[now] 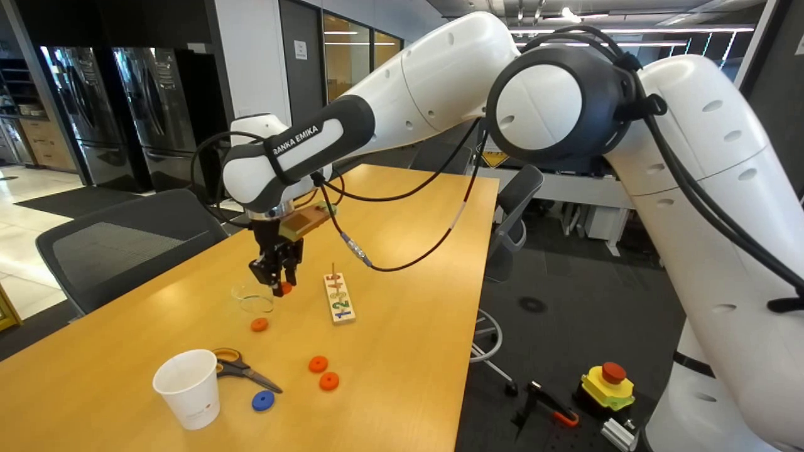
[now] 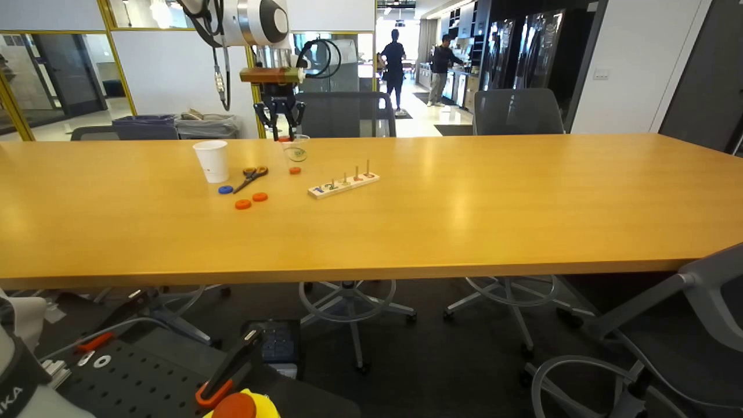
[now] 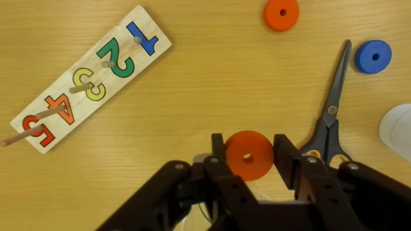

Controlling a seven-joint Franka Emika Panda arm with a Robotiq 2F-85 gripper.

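Gripped between the two fingers is an orange ring [image 3: 249,163], its hole showing in the wrist view; my gripper is shut on it. The ring hangs in the air above the table, close to a clear cup [image 1: 254,300] in exterior view 1. A wooden board [image 3: 90,79] with numbers 1 to 5 and pegs of rising height lies apart from the gripper, its pegs bare. Another orange ring [image 1: 259,324] rests on the table near the clear cup. Two more orange rings lie together nearer the front.
A blue ring [image 1: 263,400] lies by the tip of the scissors [image 1: 239,368]. The white cup [image 1: 188,392] stands upright beside the scissors' handles. Much of the table [image 2: 522,209] to the right in exterior view 2 is clear.
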